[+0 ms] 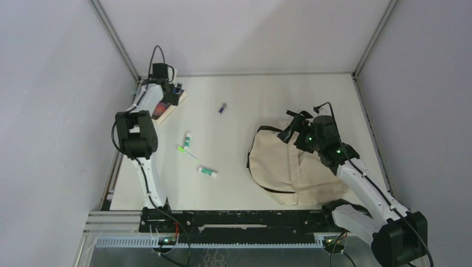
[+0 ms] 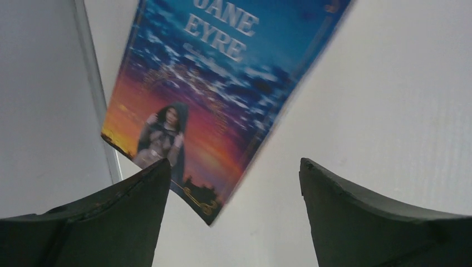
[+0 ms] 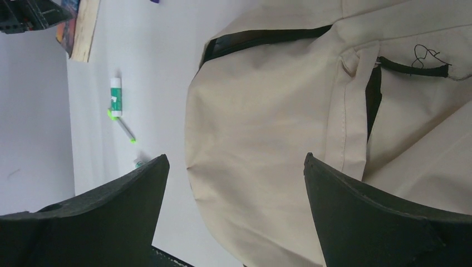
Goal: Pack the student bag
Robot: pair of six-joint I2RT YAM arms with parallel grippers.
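A Jane Eyre book (image 1: 162,110) (image 2: 211,111) (image 3: 82,30) lies at the back left, with my left gripper (image 1: 176,94) open above it. A beige bag (image 1: 275,167) (image 3: 256,128) lies flat on the right, my open right gripper (image 1: 289,130) over it. Two glue sticks (image 1: 187,140) (image 1: 207,172) (image 3: 116,97), a green-tipped pen (image 1: 189,154) (image 3: 125,127) and a small purple item (image 1: 222,108) lie loose between them.
The white table (image 1: 234,194) is clear at the back right. Grey walls (image 1: 67,111) close it in on the sides and back.
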